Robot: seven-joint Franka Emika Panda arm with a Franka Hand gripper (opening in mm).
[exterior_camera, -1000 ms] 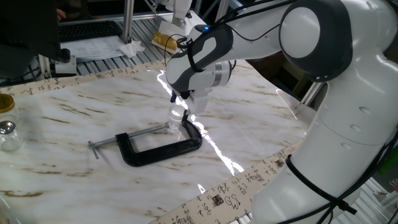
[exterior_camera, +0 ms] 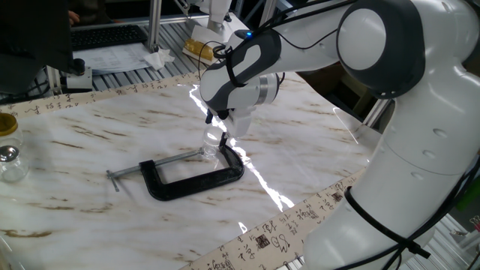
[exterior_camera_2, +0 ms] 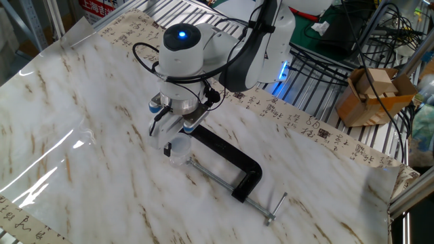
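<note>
A black C-clamp [exterior_camera: 191, 184] with a silver screw bar [exterior_camera_2: 227, 184] lies on the marble-patterned table. At the mouth of its frame stands a small clear container [exterior_camera_2: 180, 150], between the screw's end and the far clamp arm. My gripper [exterior_camera: 216, 128] points down over this container, its fingers apart and on either side of it. In the second exterior view, my gripper [exterior_camera_2: 178, 139] partly covers the container's upper part. Whether the fingers press on it cannot be made out.
Clear jars, one with a yellow lid [exterior_camera: 7, 124], stand at the table's left edge in the first exterior view. A cardboard box [exterior_camera_2: 375, 98] sits beyond the table. Much of the tabletop is bare.
</note>
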